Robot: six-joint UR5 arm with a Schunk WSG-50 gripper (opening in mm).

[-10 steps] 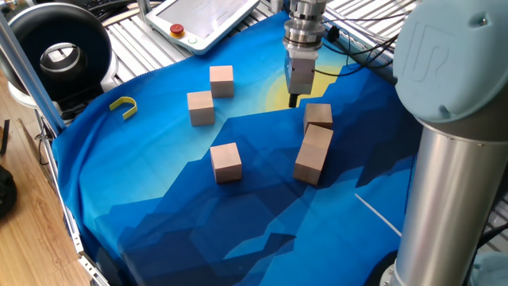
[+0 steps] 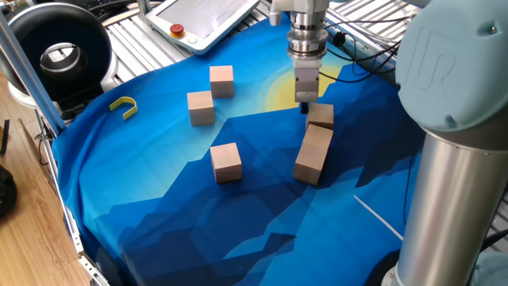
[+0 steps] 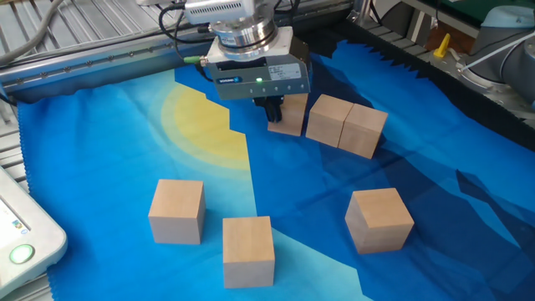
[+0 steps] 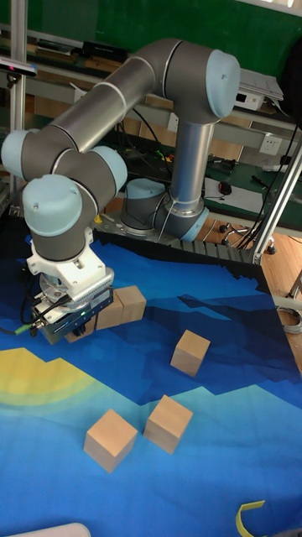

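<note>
My gripper (image 3: 272, 109) points down at a light wooden cube (image 3: 291, 115), its black fingertips together, shut with no object visible between them. They are against or very close to that cube's side; any contact is hard to make out. Beside it, one more cube (image 3: 329, 119) and another cube (image 3: 364, 131) stand face to face in a row. In exterior view 1 the cube by the fingers (image 2: 321, 116) is slightly out of line with this pair (image 2: 313, 156). In exterior view 3 the gripper body partly covers the nearest cube.
Three loose cubes, one (image 2: 221, 81), a second (image 2: 201, 108) and a third (image 2: 226, 163), lie apart on the blue cloth (image 2: 143, 171). A yellow hook-shaped piece (image 2: 125, 106) lies near the cloth's edge. The teach pendant (image 2: 202, 20) is beyond it. Open cloth separates the groups.
In exterior view 1 my gripper has moved right, up to the nearest cube, and now hangs more upright. That cube seems shifted slightly right; the others stay put.
</note>
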